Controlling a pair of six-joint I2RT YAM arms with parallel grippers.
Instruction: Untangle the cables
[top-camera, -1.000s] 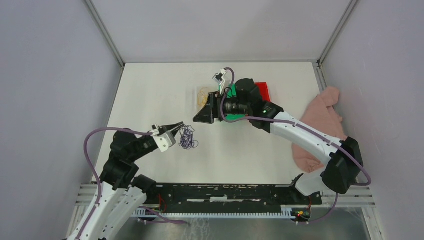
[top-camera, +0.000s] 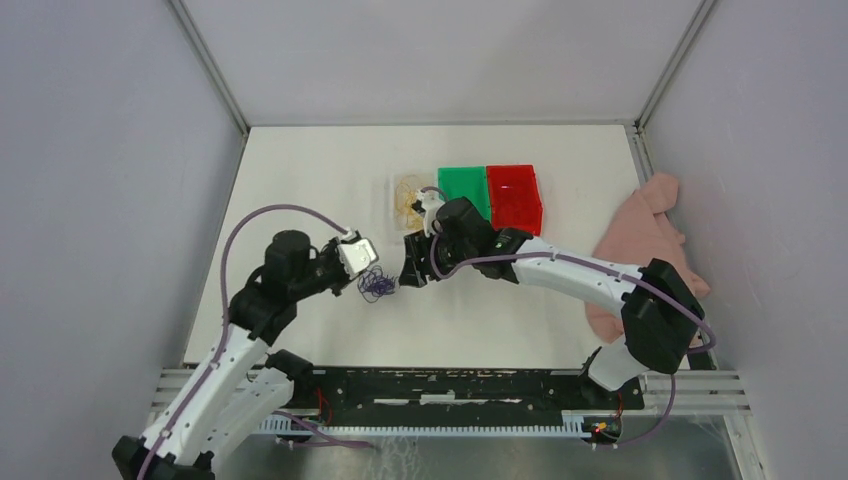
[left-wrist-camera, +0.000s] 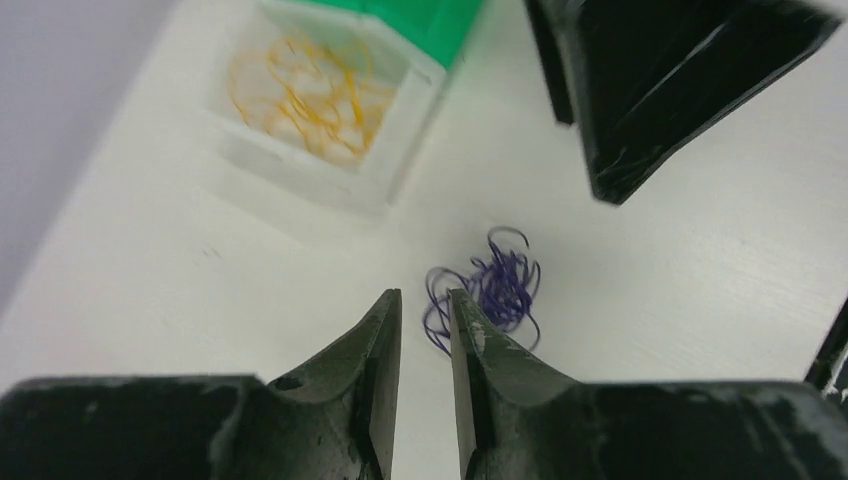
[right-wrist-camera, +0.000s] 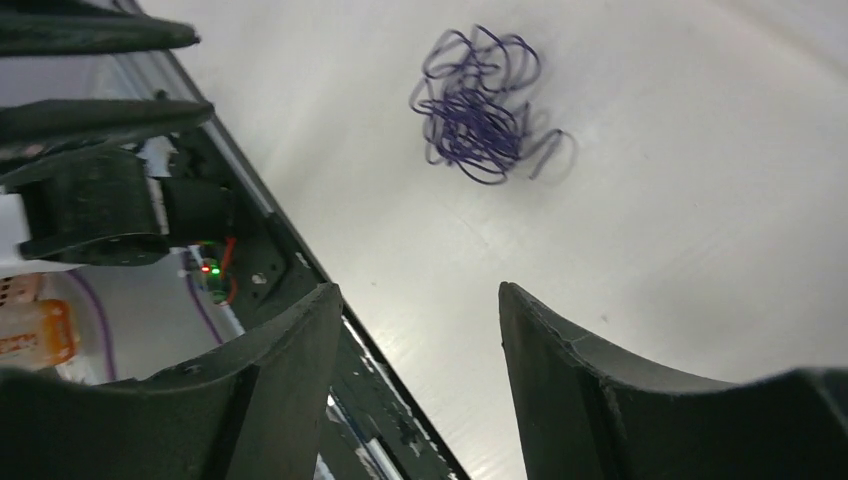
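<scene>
A loose tangle of purple cable (top-camera: 377, 285) lies on the white table, also seen in the left wrist view (left-wrist-camera: 497, 290) and in the right wrist view (right-wrist-camera: 473, 128). My left gripper (top-camera: 350, 262) is above and just left of it; in its wrist view the fingers are a short way apart, with nothing seen held. My right gripper (top-camera: 410, 275) is right beside the tangle on the right; its fingertips (right-wrist-camera: 520, 300) are parted, with bare table between them.
A clear tray of yellow cables (top-camera: 408, 200), a green bin (top-camera: 460, 178) and a red bin (top-camera: 514, 192) stand at the back. A pink cloth (top-camera: 635, 240) lies along the right side. The table's left part is clear.
A second ago the tangle hung from my left gripper; now it lies on the table. The left arm has since swung round, and my right gripper has come down toward the front and left.
</scene>
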